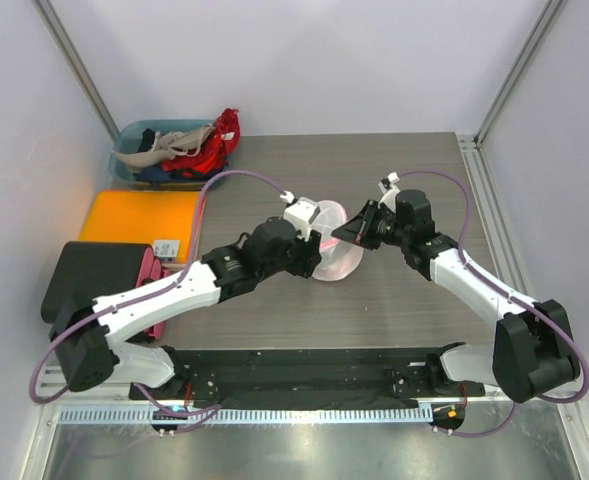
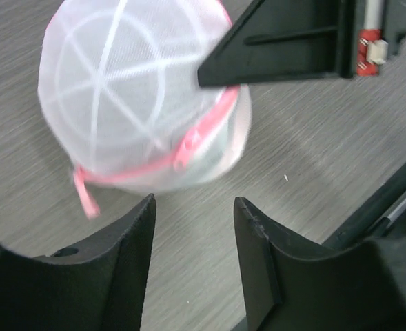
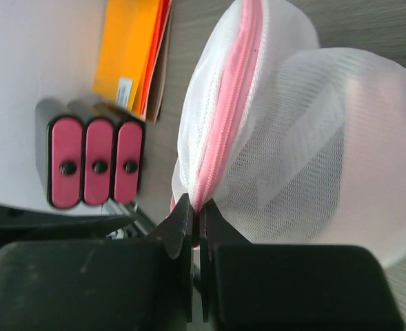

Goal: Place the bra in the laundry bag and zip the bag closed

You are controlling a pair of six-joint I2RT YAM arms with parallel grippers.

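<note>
The white mesh laundry bag (image 1: 336,258) with a pink zip band sits on the worktop, partly hidden by both arms. In the right wrist view my right gripper is shut on the bag's pink zipper edge (image 3: 225,110), lifting it. My left gripper is part open above the near side of the bag, nothing between its fingers, facing the pink band and its dangling tab (image 2: 87,196). I cannot make out a bra inside the bag.
A teal bin (image 1: 129,140) of clothing stands at the back left, with an orange folder (image 1: 129,215) and a black case (image 1: 89,280) in front. Bare worktop lies behind and right of the bag.
</note>
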